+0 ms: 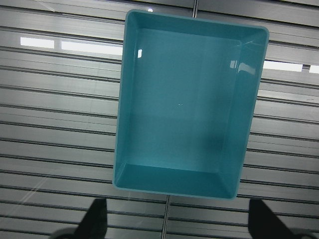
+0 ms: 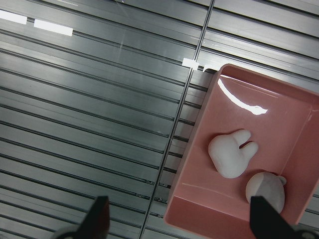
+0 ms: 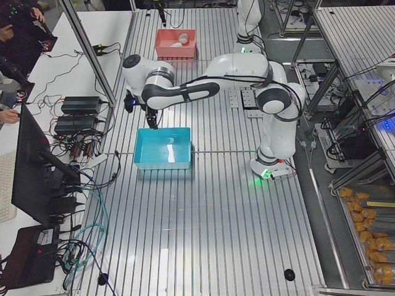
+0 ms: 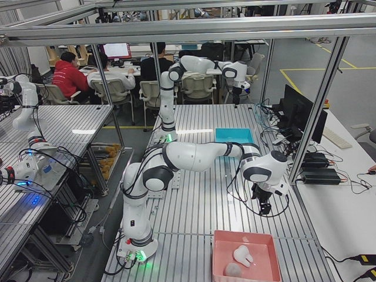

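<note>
An empty teal bin sits below my left gripper, which is open, its fingers wide apart. A pink bin holds two soft pale objects: a white one with two long lobes and a greyer rounded one. My right gripper hangs open above the table beside the pink bin, which lies toward the right of the right wrist view.
The slatted metal table is clear around both bins. Monitors, power boxes and cables line one side. Metal frame posts rise at the edges; people sit beyond the table.
</note>
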